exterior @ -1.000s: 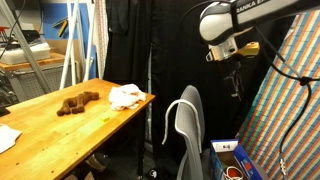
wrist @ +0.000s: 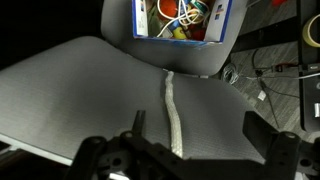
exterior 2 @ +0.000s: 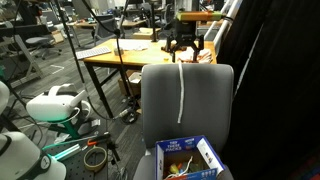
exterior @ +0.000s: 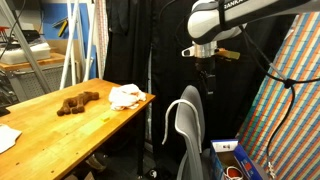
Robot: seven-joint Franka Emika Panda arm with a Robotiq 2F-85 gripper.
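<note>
A pale strip, like a rope or strap, hangs over the grey chair back. From the side, the same strip curves over the top of the chair. In the wrist view the strip runs down the backrest between my two spread fingers, touching neither of them. My gripper is open and empty. Seen from the side, the gripper hovers above the chair's top edge, a clear gap apart from it.
A blue-and-white box of small items and cables sits on the chair seat. The wooden table bears a brown plush-like thing and a white cloth. Black curtain hangs behind; loose cables lie on the floor.
The arm has moved left in the exterior view, bringing the gripper from the right of the chair to above its back. The strip, chair and table things look unmoved.
</note>
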